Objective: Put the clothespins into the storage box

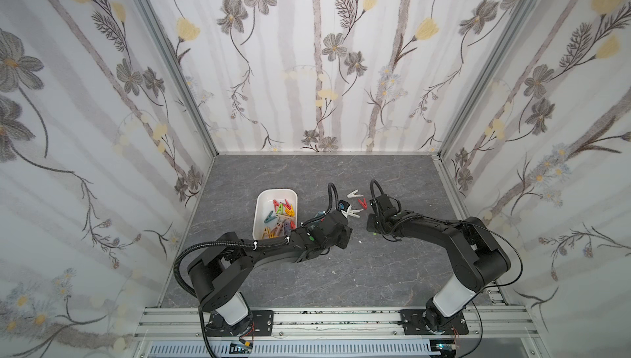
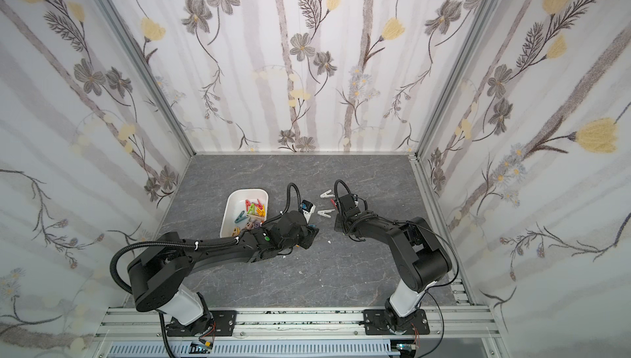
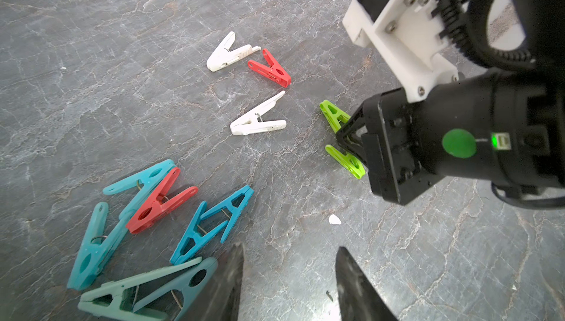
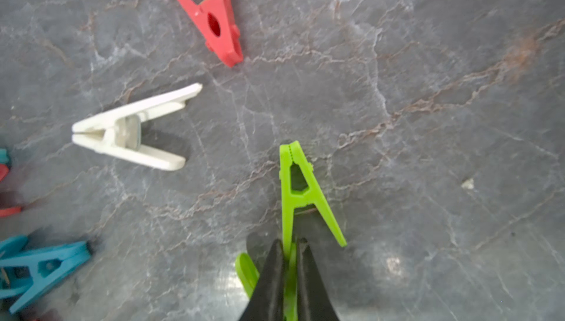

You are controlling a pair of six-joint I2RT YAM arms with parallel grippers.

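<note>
Two light-green clothespins (image 4: 305,185) lie close together on the table. My right gripper is down at them, its fingers close together with green plastic between; whether they grip it cannot be told. My left gripper hovers open over bare table, nothing between its fingers. Left of it lie teal-blue clothespins (image 3: 214,221), a red clothespin (image 3: 157,203) and grey-green clothespins (image 3: 141,291). Farther back are two white clothespins (image 3: 257,117) and a small red clothespin (image 3: 270,69). The white storage box (image 1: 263,195) holds several colored clothespins (image 1: 284,208).
The left forearm (image 1: 305,239) passes over the box's front right corner and covers part of the table. Both grippers stand near each other at mid-table. The front and right of the grey table (image 1: 368,279) are clear apart from tiny white specks.
</note>
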